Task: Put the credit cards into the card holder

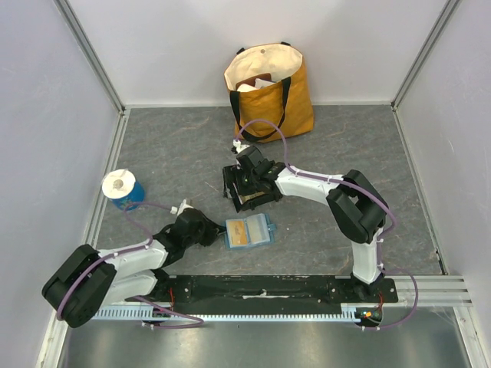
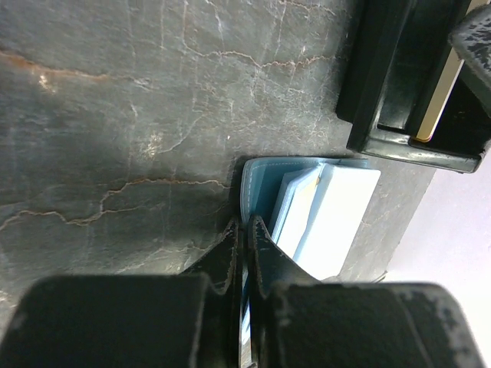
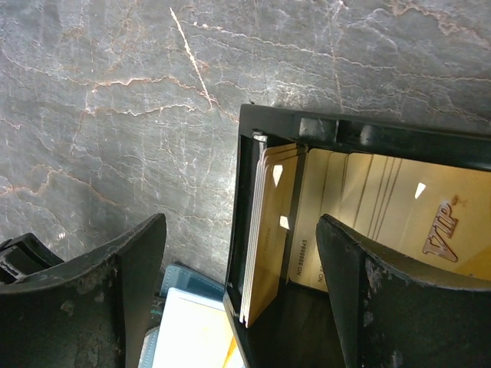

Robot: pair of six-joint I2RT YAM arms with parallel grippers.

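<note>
The light-blue card holder lies open on the table, a gold card in its left pocket. At its left edge, my left gripper is shut on the blue cover. Over the black tray is my right gripper, open, its fingers on either side of a small upright stack of gold cards leaning at the tray's left end. More gold cards lie in the tray to the right. Nothing is gripped between the right fingers.
A mustard tote bag stands against the back wall. At the left is a blue-wrapped roll with a white top. The right side of the table is clear.
</note>
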